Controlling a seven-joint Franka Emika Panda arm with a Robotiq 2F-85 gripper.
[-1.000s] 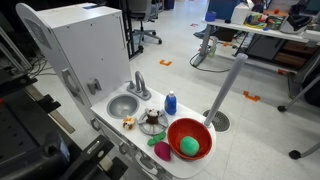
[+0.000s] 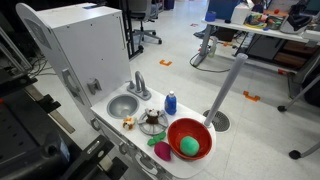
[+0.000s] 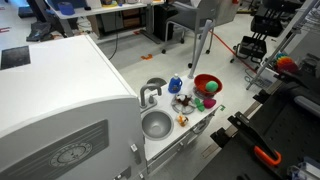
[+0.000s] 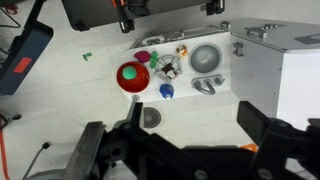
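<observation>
My gripper shows at the bottom of the wrist view. Its black fingers are spread wide, with nothing between them, high above the white toy counter. A red bowl (image 2: 202,130) sits at one end of the counter, and a green ball (image 2: 189,145) lies inside it. Beside the bowl is a silver rack (image 2: 153,127) holding something dark. Behind the rack stands a blue bottle (image 2: 170,103). Along the front edge lie a pink item (image 2: 162,150), a small green piece (image 2: 154,140) and an orange-yellow item (image 2: 129,122).
A round metal sink (image 4: 206,58) with a faucet (image 4: 208,86) is set into the counter, empty. A white cabinet (image 2: 95,50) rises at its end. Behind the bowl stands a grey post (image 2: 226,88). Open floor (image 2: 260,130) surrounds the far side.
</observation>
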